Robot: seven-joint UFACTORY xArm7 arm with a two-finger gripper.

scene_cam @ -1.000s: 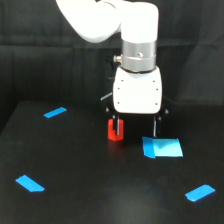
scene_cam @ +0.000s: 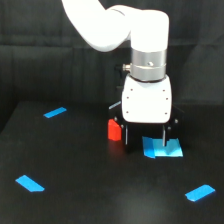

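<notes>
A small red block (scene_cam: pixel 114 131) stands on the dark table, left of centre. The white arm comes in from the top, and its gripper (scene_cam: pixel 146 143) hangs low with dark fingers well apart. Part of a blue patch shows between them. The left finger is just right of the red block's visible face and appears to cover part of it; whether they touch I cannot tell. Over the blue patch (scene_cam: pixel 168 149), the right finger partly hides the patch's upper edge.
Short blue strips mark the table: one at the back left (scene_cam: pixel 56 112), one at the front left (scene_cam: pixel 30 184) and one at the front right (scene_cam: pixel 200 193). Open black surface lies between them. A dark curtain (scene_cam: pixel 50 70) hangs behind.
The arm and gripper have shifted right and slightly lower. The left finger, earlier in front of the red block's middle, is now toward its right side. The block looks almost unmoved.
</notes>
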